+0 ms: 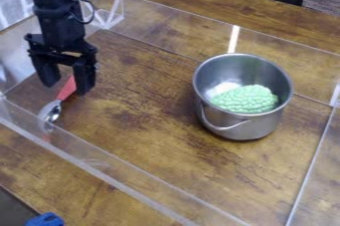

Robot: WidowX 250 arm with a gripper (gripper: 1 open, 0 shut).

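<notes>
My black gripper is at the left, open, pointing down with its fingers either side of the red handle of a spoon-like utensil, whose metal end lies toward the near left. A steel pot stands on the wooden table at the right, with a green, bumpy object inside.
Clear plastic walls border the wooden workspace. The middle of the table is free. A small blue object lies at the bottom left, outside the walls.
</notes>
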